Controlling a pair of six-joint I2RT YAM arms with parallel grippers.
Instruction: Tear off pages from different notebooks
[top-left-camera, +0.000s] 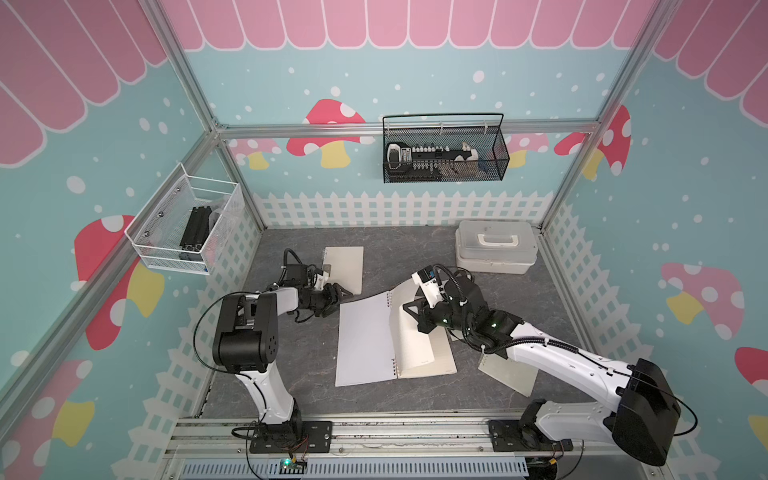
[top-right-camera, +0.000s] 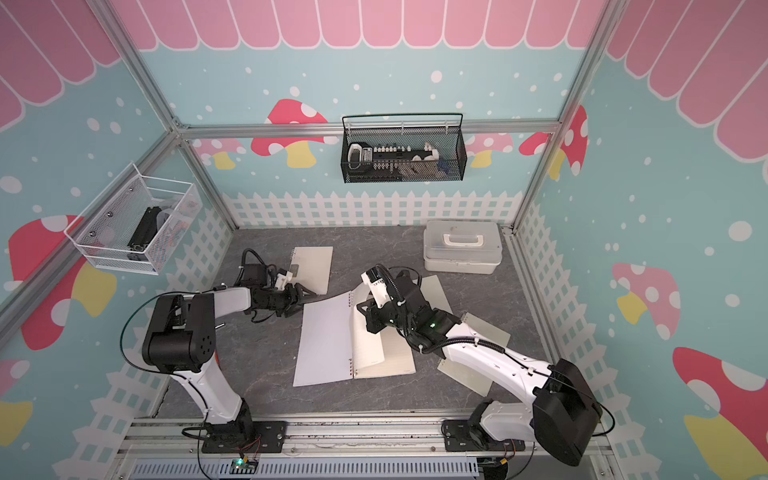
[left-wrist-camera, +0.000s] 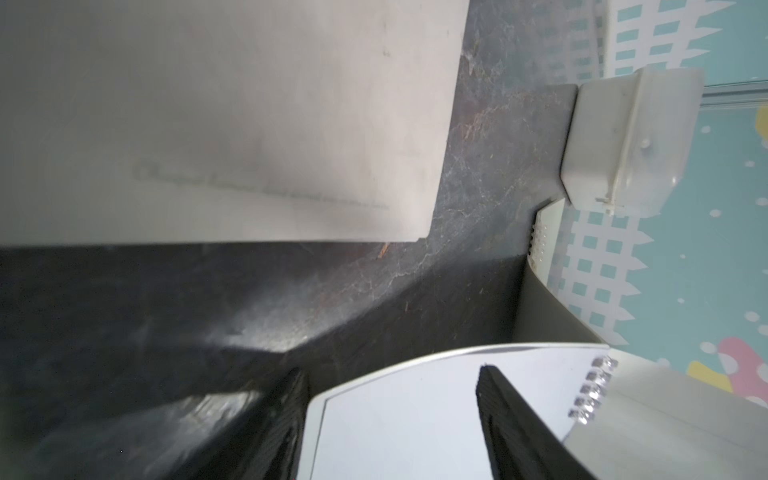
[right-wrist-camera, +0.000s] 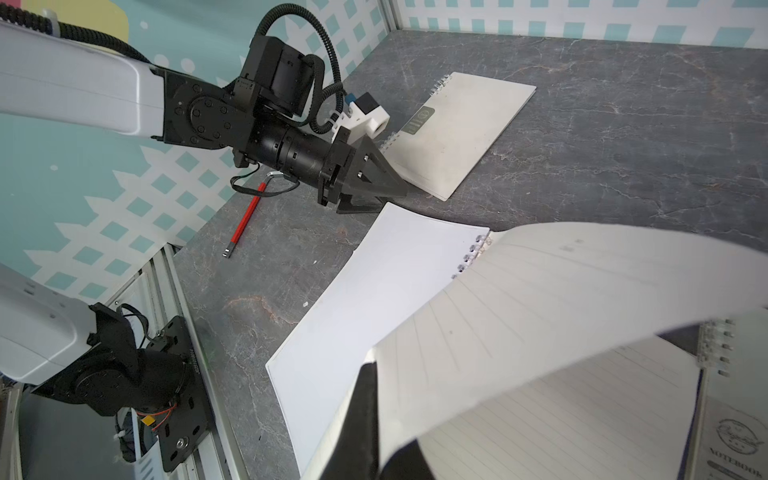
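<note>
An open spiral notebook (top-left-camera: 364, 344) lies mid-table, blank page left, cream lined pages right. My right gripper (top-left-camera: 412, 312) is shut at those pages, with a lifted, curved page (right-wrist-camera: 560, 280) rising from its fingertips in the right wrist view. My left gripper is part open just beyond the notebook's far left corner; the notebook's white page (left-wrist-camera: 416, 416) shows between its fingertips. A closed notebook (right-wrist-camera: 456, 128) lies behind my left gripper; more notebooks (top-left-camera: 508, 376) lie at the right.
A whitish plastic case (top-left-camera: 496, 246) stands at the back right. A red-handled tool (right-wrist-camera: 244, 220) lies at the left. Wire baskets (top-left-camera: 444, 152) hang on the walls. Bare table shows at the back middle.
</note>
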